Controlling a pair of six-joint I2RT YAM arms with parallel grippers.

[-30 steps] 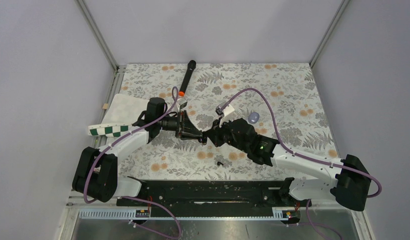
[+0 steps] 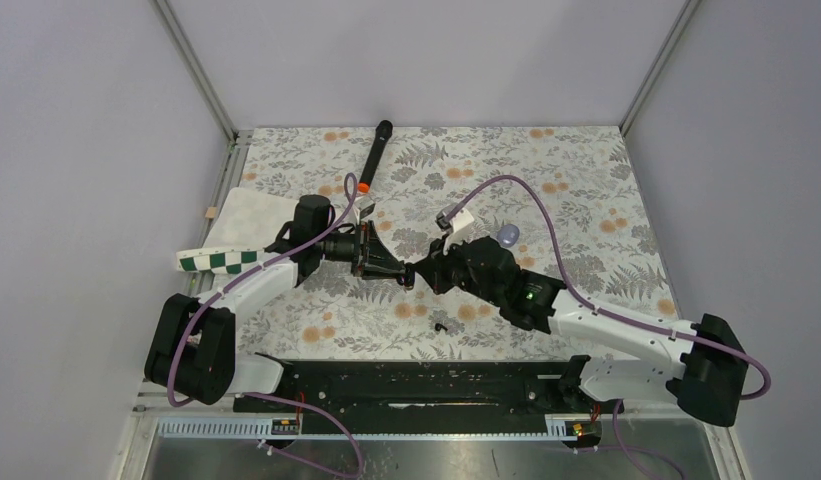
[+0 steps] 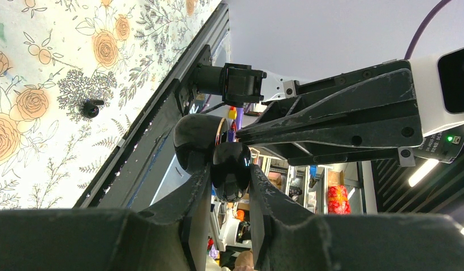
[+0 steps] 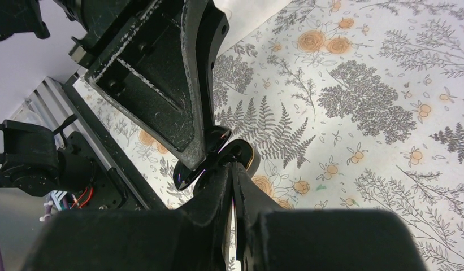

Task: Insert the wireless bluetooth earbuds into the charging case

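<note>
The black charging case hangs in the air at mid-table with its lid open; in the right wrist view its inside [image 4: 212, 169] faces up. My left gripper [image 2: 404, 274] is shut on the case. My right gripper [image 2: 428, 270] meets it from the right, shut, its tips over the case's inside; what is between them is hidden, likely too small to tell. A loose black earbud [image 2: 441, 327] [image 3: 91, 108] lies on the patterned mat below, near the front edge.
A microphone [image 2: 376, 150] lies at the back, a white pad [image 2: 248, 215] and green-white striped object [image 2: 211, 260] at the left, a purple oval object [image 2: 508, 235] at the right. The back right of the mat is clear.
My right arm has shifted very slightly in the top view. The left arm and the loose earbud are unchanged.
</note>
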